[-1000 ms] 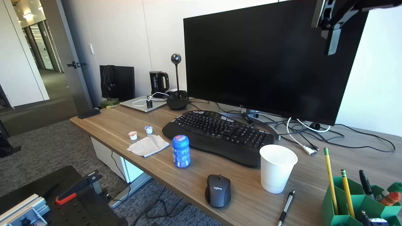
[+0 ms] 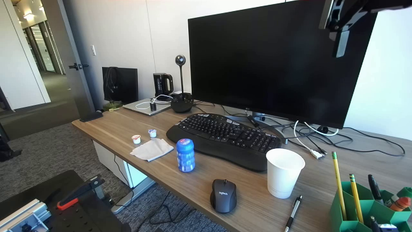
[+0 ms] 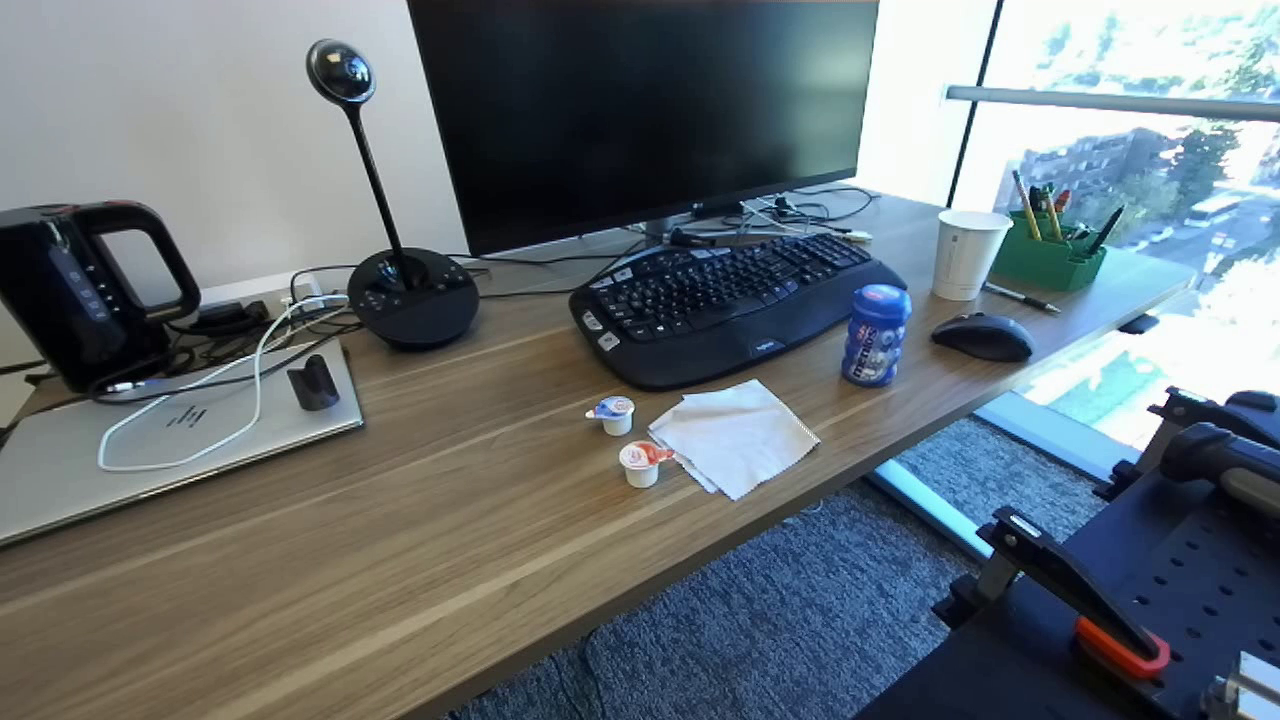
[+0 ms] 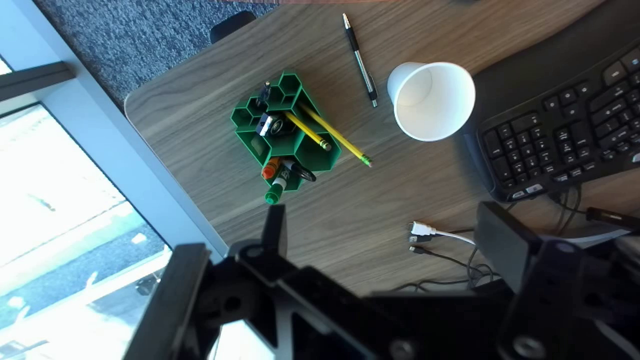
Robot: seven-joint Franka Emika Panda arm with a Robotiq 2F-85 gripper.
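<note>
In the wrist view my gripper is open, its two fingers wide apart and only bare desk and cables showing beyond the gap. From exterior view 1 it hangs high in front of the monitor, well clear of the desk. A green pen holder [image 4: 307, 153] with pencils, markers and pens stands near the desk corner. A black and silver pen [image 4: 361, 63] lies between it and an empty white paper cup [image 4: 432, 101]. Farther along are a computer mouse [image 2: 223, 196], a blue gum bottle [image 2: 186, 155], a folded pale cloth [image 3: 734, 438] and two small creamer cups, one blue-lidded [image 3: 617, 416], one red-lidded [image 3: 642, 466].
A black keyboard [image 3: 738, 300] spans the desk before the large monitor [image 2: 266, 62]. Loose cables [image 4: 444, 233] lie behind it. A closed laptop [image 3: 180, 420], a webcam stand [image 3: 414, 296] and a black kettle [image 3: 90, 288] occupy the far end. Bare wood lies before the laptop.
</note>
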